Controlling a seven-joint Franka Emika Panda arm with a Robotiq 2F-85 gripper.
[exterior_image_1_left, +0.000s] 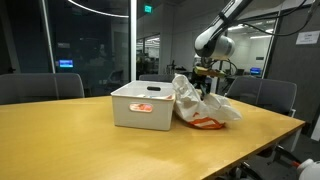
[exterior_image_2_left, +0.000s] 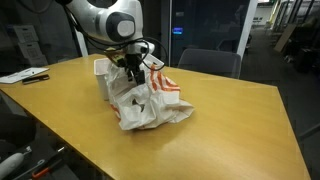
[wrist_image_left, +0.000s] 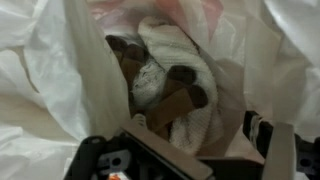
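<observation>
A crumpled white plastic bag with orange-red markings (exterior_image_1_left: 208, 112) stands on the table, its mouth spread upward. In the wrist view, a knitted white item with brown patches (wrist_image_left: 205, 75), which looks like a glove, lies inside the bag. My gripper is open above the knitted item, with the bag's white walls on either side. From the second exterior view, the gripper is down at the bag's top and its fingertips are hidden by the bag (exterior_image_2_left: 150, 103).
A white box (exterior_image_1_left: 144, 105) with an orange-edged handle hole stands right beside the bag. The table (exterior_image_1_left: 60, 140) is broad and clear on the other side of the box. Chairs (exterior_image_1_left: 262, 94) stand behind the table.
</observation>
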